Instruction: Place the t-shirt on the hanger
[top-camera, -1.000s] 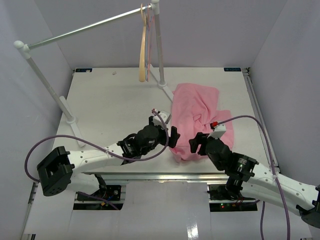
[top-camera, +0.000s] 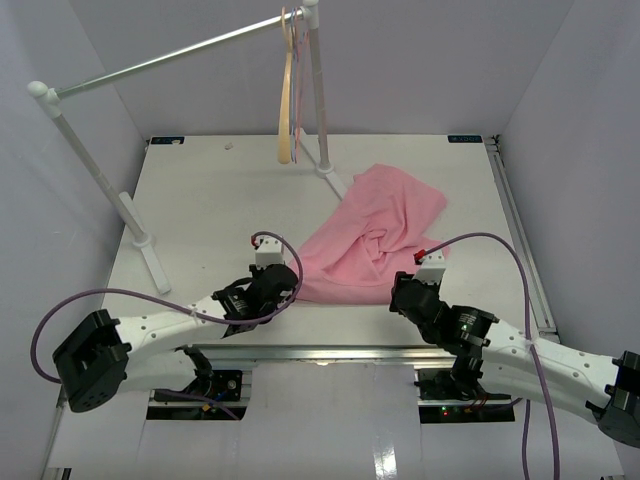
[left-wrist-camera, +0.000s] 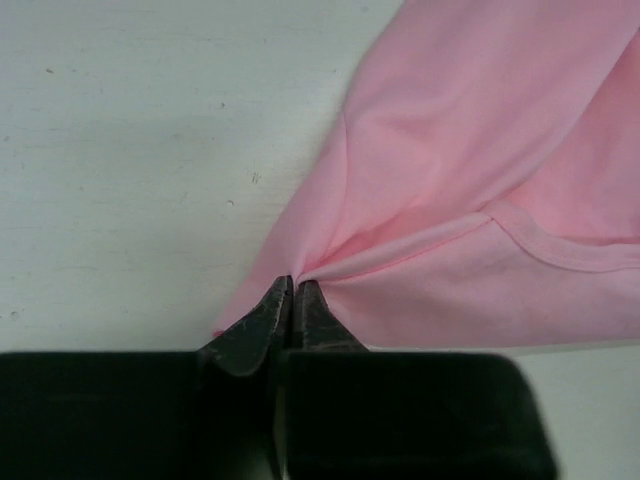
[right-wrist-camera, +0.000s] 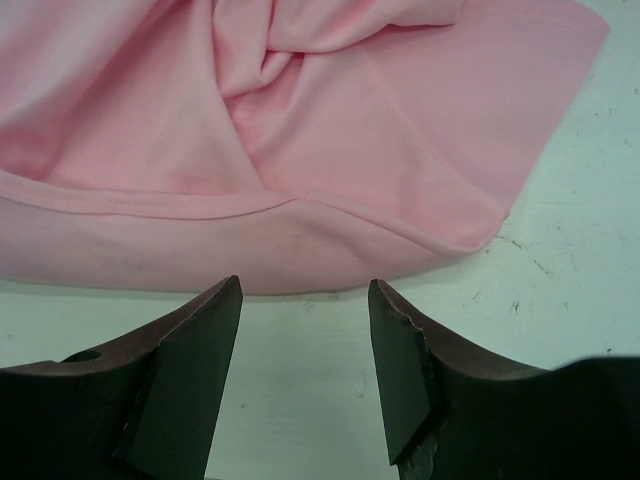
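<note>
The pink t shirt (top-camera: 380, 210) lies crumpled on the white table, stretched toward the front left. My left gripper is shut on a folded edge at its left corner, as the left wrist view shows. My right gripper is open over the table at the shirt's front hem, nothing between its fingers. A wooden hanger (top-camera: 284, 110) hangs from the rail at the back, beside thinner blue and pink ones.
The white rack (top-camera: 180, 50) stands over the table, with feet (top-camera: 147, 255) at the left and back centre. The table's left half (top-camera: 200, 200) is mostly clear.
My left gripper has shut on the shirt and moved left, pulling that corner along. The right gripper has moved slightly, and the shirt's right part has shifted left.
</note>
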